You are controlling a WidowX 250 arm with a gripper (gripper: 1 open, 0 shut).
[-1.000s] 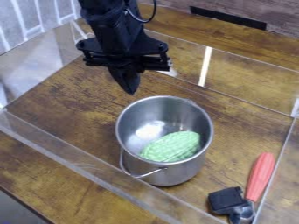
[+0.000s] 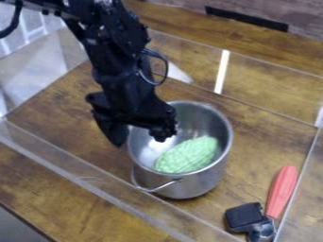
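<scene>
My gripper [image 2: 136,130] hangs low over the left rim of a steel pot [image 2: 187,183], its dark body partly covering the pot's back left. The finger shapes are dark and small, so their spacing is hard to make out. In the pot lies a pale green, textured oblong object [image 2: 186,155]. The pot's wire handle hangs at its front left.
A tool with a red handle [image 2: 282,189] and black head [image 2: 246,217] lies at the right. The wooden table [image 2: 63,132] is clear on the left and behind, bordered by transparent low walls.
My gripper has come down toward the pot, now overlapping its back left in view. The pot and green object have shifted slightly to the back right; the red-handled tool has stayed in place.
</scene>
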